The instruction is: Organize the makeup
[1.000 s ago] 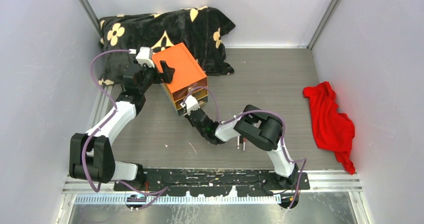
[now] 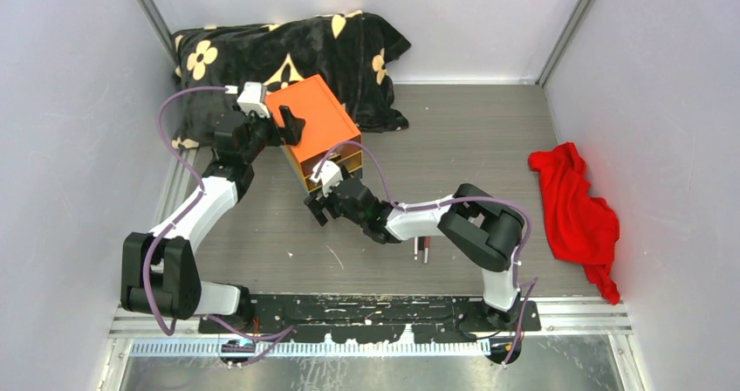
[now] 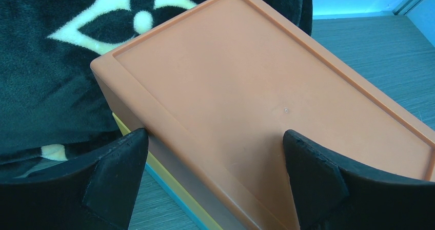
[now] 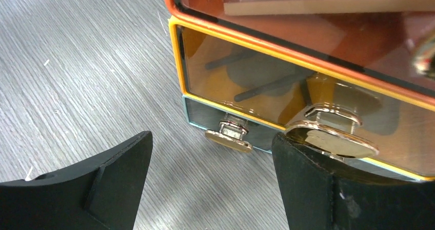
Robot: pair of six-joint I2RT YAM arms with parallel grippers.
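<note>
An orange-topped drawer box point(image 2: 316, 116) stands at the back centre, turned at an angle. My left gripper is over its top left edge, fingertips apart on either side of that edge; whether it grips cannot be told. My right gripper stands open at the box's front. In the right wrist view, the clear-fronted drawers show an orange tier, a yellow tier point(image 4: 215, 81) with dark items inside and a blue bottom tier, with gold knobs point(image 4: 228, 140) between and near my fingers. Thin pencil-like items point(image 2: 426, 256) lie on the table, partly hidden by the right arm.
A black patterned cloth point(image 2: 218, 55) lies behind and left of the box. A red cloth point(image 2: 567, 208) lies at the right. The table point(image 2: 462, 129) is clear at back right and front left of the box.
My right gripper has shifted left along the box's front, with its arm reorienting slightly. The left arm and the box look unchanged.
</note>
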